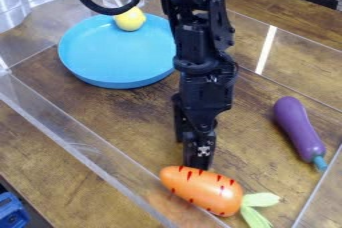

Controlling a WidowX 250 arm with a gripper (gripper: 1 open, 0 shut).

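Observation:
My black gripper [197, 144] reaches down from the top centre to the wooden surface, open, its fingers low just behind an orange toy carrot [201, 187] with green leaves, which lies at the bottom middle. I cannot tell whether the fingertips touch the carrot.
A blue plate [100, 52] sits at the upper left, with a yellow object [130, 19] on it, near its far rim. A purple toy eggplant [297, 129] lies at the right. A blue item [8, 214] is at the lower left corner. The wood left of my gripper is clear.

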